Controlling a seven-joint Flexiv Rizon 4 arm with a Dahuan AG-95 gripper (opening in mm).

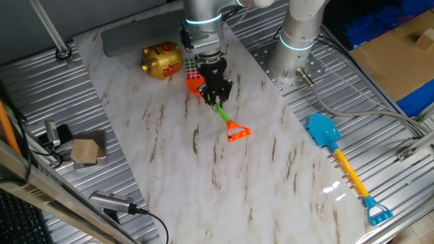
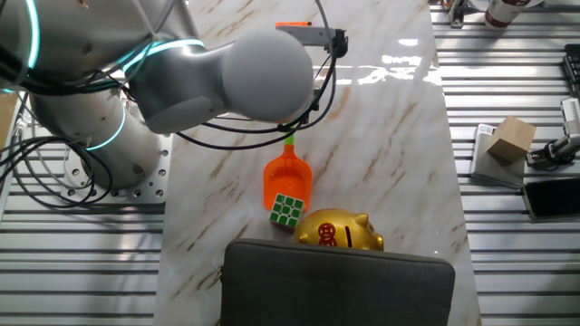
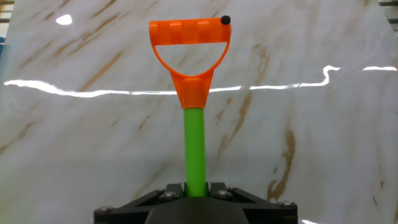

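Note:
A toy shovel has an orange blade [image 2: 288, 178], a green shaft [image 3: 194, 143] and an orange D-shaped handle [image 3: 189, 32]. In the wrist view, my gripper is shut on the green shaft, with a finger on each side and the handle pointing away. From exterior view 1, the gripper [image 1: 218, 102] hides part of the shaft and the blade shows behind it. A Rubik's cube [image 2: 286, 210], green on top, sits at the blade's front edge; whether it rests on the blade or only against it, I cannot tell.
A gold piggy bank [image 1: 163, 60] stands beside the cube, next to a dark grey case [image 2: 337, 288]. Off the marble table, a blue and yellow shovel [image 1: 346, 167] lies on the slatted metal surface. The table's front half is bare.

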